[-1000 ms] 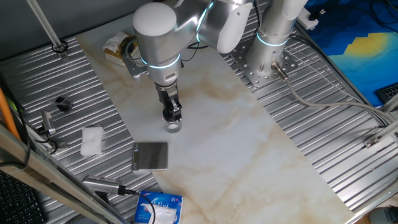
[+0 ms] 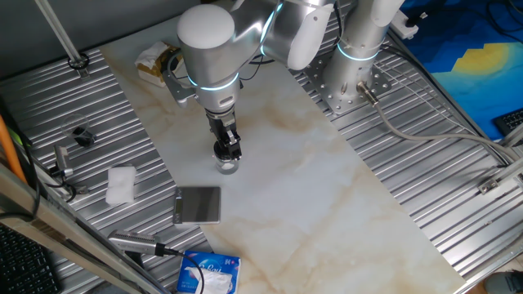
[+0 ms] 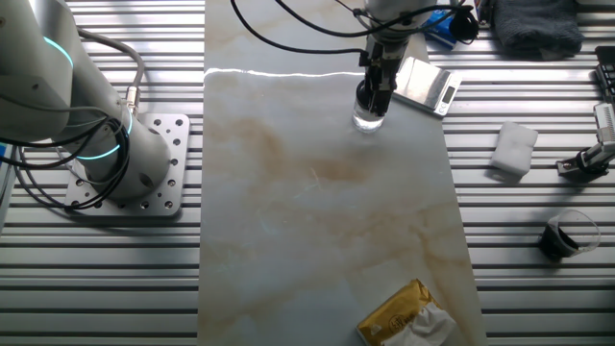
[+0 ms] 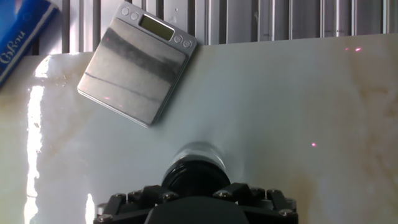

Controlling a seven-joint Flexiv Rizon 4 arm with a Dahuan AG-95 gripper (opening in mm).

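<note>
A small clear jar [image 2: 227,168] with a black top stands on the marble-patterned board, close to the scale. My gripper [image 2: 228,152] is right over the jar, pointing down, with its fingers at the jar's top. In exterior view 2 the clear lower part of the jar [image 3: 367,122] shows below the dark gripper [image 3: 376,96]. From the wrist, the round black top [image 4: 194,177] lies between and partly behind the fingertips of the gripper. Whether the fingers press on it cannot be made out.
A flat silver scale [image 4: 138,65] lies near the jar at the board's edge. Beyond are a blue tissue pack [image 2: 214,268], a white block [image 3: 515,148] and a clear cup with dark contents [image 3: 567,235]. A gold tissue pack [image 3: 399,312] lies apart. The board's middle is clear.
The arm's upper wrist part has shifted slightly to the right in exterior view 1, and the gripper a little with it. The jar and the scale look unmoved.
</note>
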